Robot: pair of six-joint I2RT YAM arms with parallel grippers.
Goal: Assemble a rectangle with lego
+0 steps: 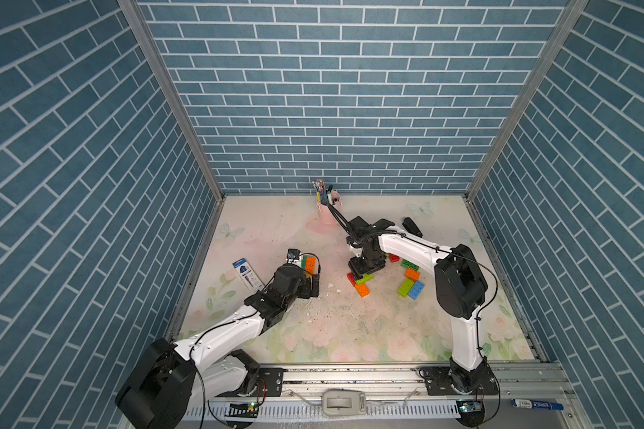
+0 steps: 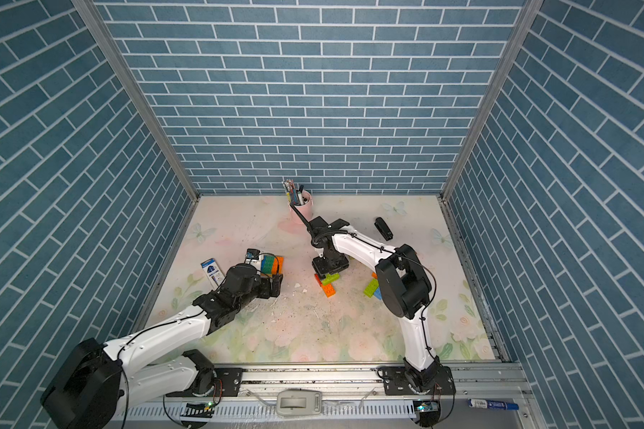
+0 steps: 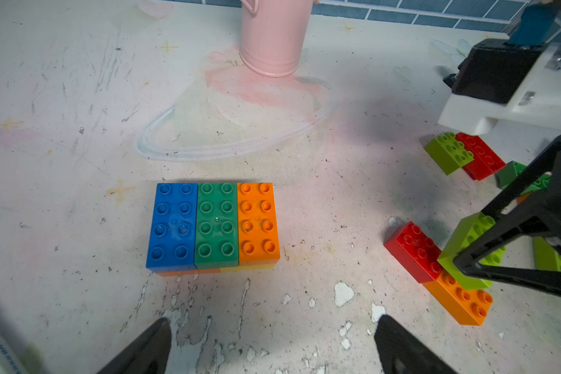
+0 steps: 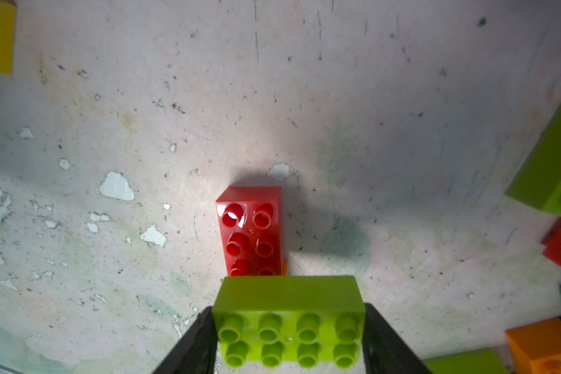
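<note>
A light green brick (image 4: 289,318) is gripped by its ends in my right gripper. Beneath and beside it, a red brick (image 4: 250,233) and an orange brick (image 3: 461,298) lie end to end on the table; the green one hangs over the orange, and whether they touch I cannot tell. At the left stands a block with a top of blue (image 3: 172,225), dark green (image 3: 217,225) and orange (image 3: 257,223) bricks side by side, on a lower layer of which only edges show. My left gripper is open on the near side of that block, nothing between its fingers.
Loose bricks lie to the right, among them light green (image 1: 405,287), blue (image 1: 416,289) and orange (image 1: 411,274) ones. A pink cup (image 1: 330,211) with pens stands at the back. A blue-and-white package (image 1: 247,274) lies at the left. The front middle of the table is free.
</note>
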